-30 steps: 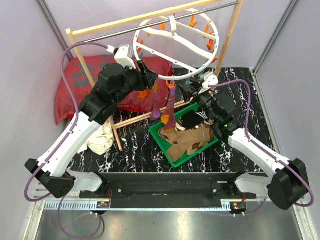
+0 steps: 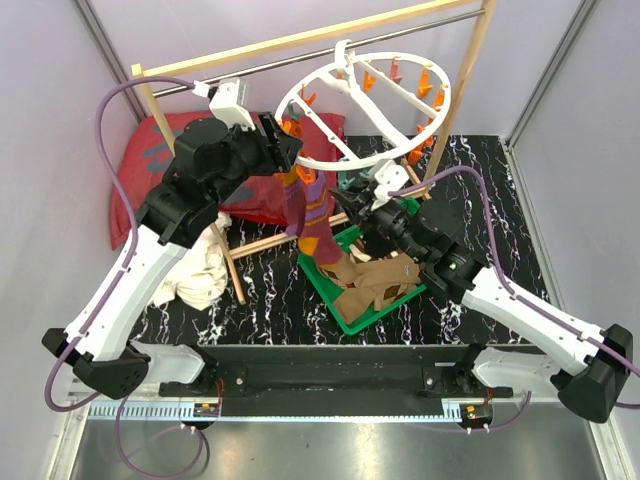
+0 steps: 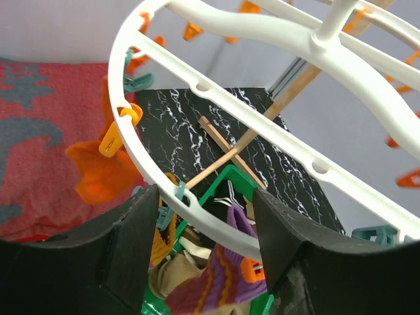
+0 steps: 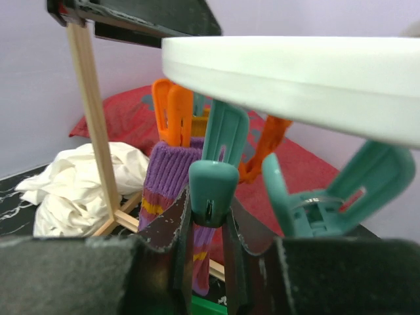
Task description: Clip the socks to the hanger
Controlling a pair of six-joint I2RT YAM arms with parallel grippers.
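Below the rim of the round white hanger [image 2: 330,165], a purple striped sock [image 4: 172,167] hangs with an orange clip [image 4: 178,115] at its cuff. My right gripper is shut on the lower end of a teal clip [image 4: 224,134], which hangs from the rim close to that sock. A second teal clip [image 4: 315,210] is just right of it. In the left wrist view my left gripper stands open, its fingers apart with the hanger rim passing between them. An orange sock [image 3: 105,170] hangs farther left, under a yellow-orange clip [image 3: 113,139].
A green basket [image 2: 328,305] with brown socks stands below the hanger. The wooden rack [image 2: 310,42] frames the hanger. Behind it lies a red cushion [image 2: 140,190], with white cloth [image 2: 195,275] at left. The dark tabletop is clear at right.
The hanger has shifted and tilted, and the hanging socks have swung leftward. My left gripper remains open, slightly farther left.
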